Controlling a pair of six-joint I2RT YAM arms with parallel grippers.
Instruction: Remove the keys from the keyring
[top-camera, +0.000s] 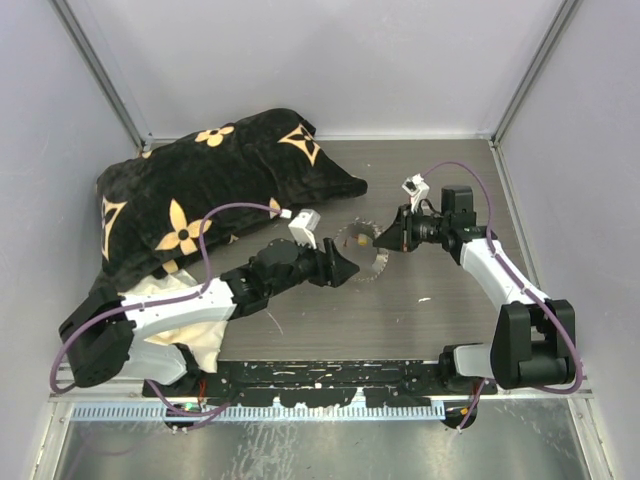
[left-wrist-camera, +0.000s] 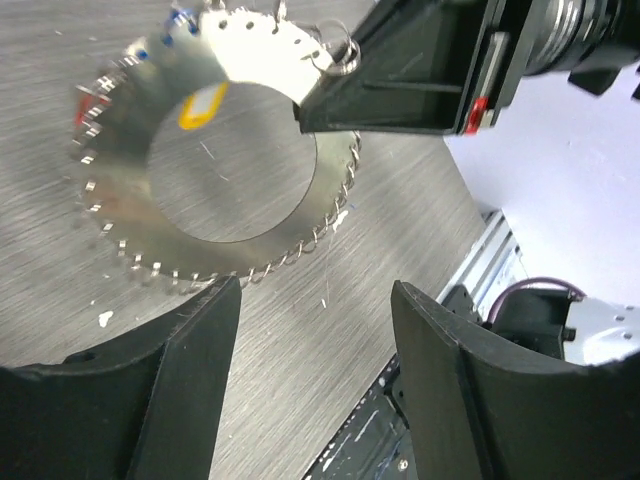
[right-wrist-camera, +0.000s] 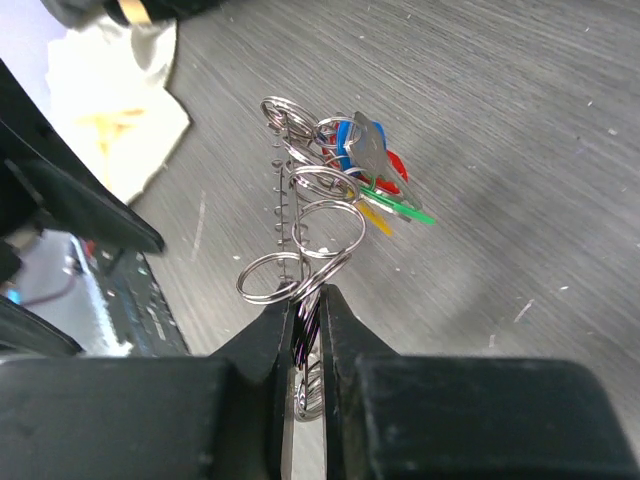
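Note:
A large metal ring edged with small wire loops (left-wrist-camera: 260, 240) hangs from my right gripper, which is shut on it. Coiled split rings (right-wrist-camera: 325, 220) and coloured keys in red, blue, green and yellow (right-wrist-camera: 395, 205) show on it in the right wrist view. My left gripper stands open below the ring in its own view, nothing between its fingers; in the top view (top-camera: 336, 262) it is just left of the ring.
A black patterned cushion (top-camera: 170, 190) lies at the back left, a cream cloth (top-camera: 205, 335) at the front left. Bare floor (top-camera: 430, 315) surrounds the ring; white walls border the area.

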